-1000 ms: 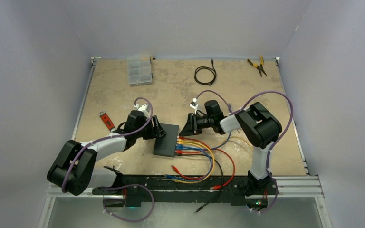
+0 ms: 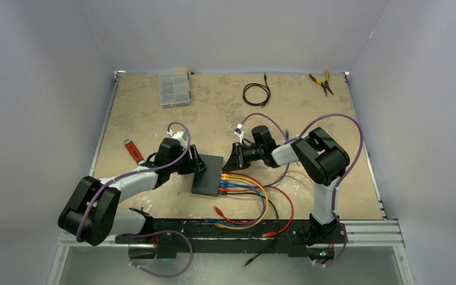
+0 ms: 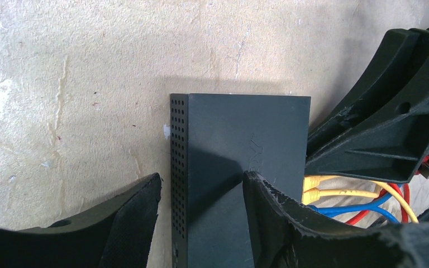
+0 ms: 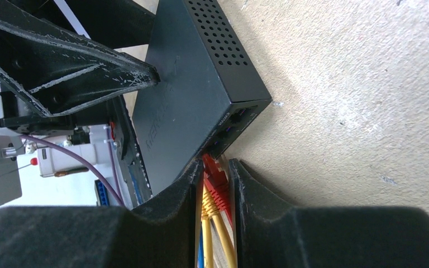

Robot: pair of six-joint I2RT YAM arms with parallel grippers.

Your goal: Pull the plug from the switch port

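Observation:
The dark grey switch [image 2: 206, 181] lies flat, cables plugged along its right side. My left gripper is part open over the switch's left portion, one finger beside its perforated side, the other over the top. My right gripper is at the port side, its fingertips around a red plug [image 4: 214, 174] at the end of the row; whether it grips the plug firmly I cannot tell. Yellow plugs [image 3: 311, 195] and blue cables [image 3: 335, 211] sit beside it.
A red-handled tool [image 2: 132, 149] lies left, a clear organizer box [image 2: 175, 89] at the back, with a coiled black cable [image 2: 256, 85] and pliers [image 2: 322, 82]. Loose cable ends spread toward the front edge. The back middle has a coiled black cable on it.
My right gripper has moved slightly left, closer to the switch's port side. The left arm and the switch look unchanged.

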